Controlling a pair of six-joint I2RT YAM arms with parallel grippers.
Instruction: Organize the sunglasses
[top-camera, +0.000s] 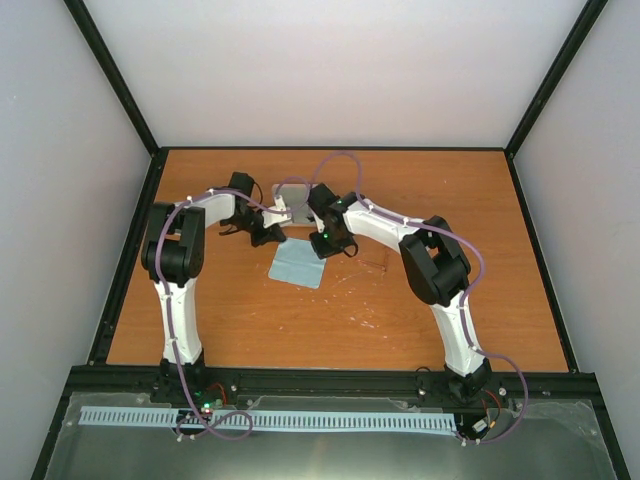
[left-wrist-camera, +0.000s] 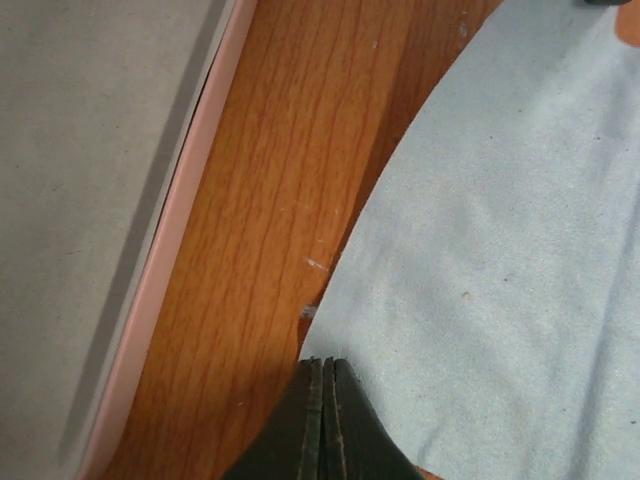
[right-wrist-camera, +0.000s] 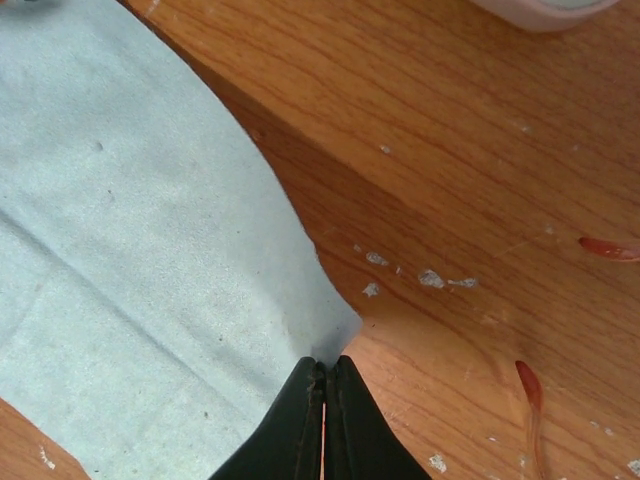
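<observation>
A pale blue cloth (top-camera: 296, 265) lies flat on the wooden table, below the grey box (top-camera: 298, 212) in the top view. My left gripper is shut at one corner of the cloth, beside the box's pink wall (left-wrist-camera: 175, 220). My right gripper is shut at another corner; whether cloth is between its fingertips is hard to tell. Thin reddish pieces, possibly sunglasses (top-camera: 376, 262), lie right of the cloth in the top view, too small to make out; red curved tips (right-wrist-camera: 530, 390) show in the right wrist view.
Both arms reach over the middle of the table, close to the box. The front and far right of the wooden table are clear. A purple cable loops above both arms.
</observation>
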